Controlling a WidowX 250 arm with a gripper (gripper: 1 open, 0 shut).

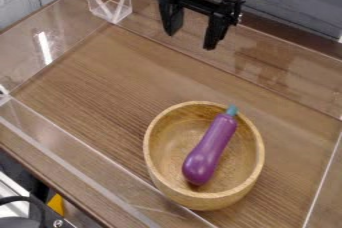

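My gripper (194,22) is at the top centre, dark, with its fingers apart and nothing visible between them, above the bare wooden surface. In the lower middle a round tan bowl (167,147) holds a purple eggplant (209,152) with a teal stem, lying diagonally.
A clear wire-like rack (110,2) stands at the upper left. The wooden table (94,82) is largely bare on the left and right. Dark cables and a yellow piece (54,202) are at the lower left corner.
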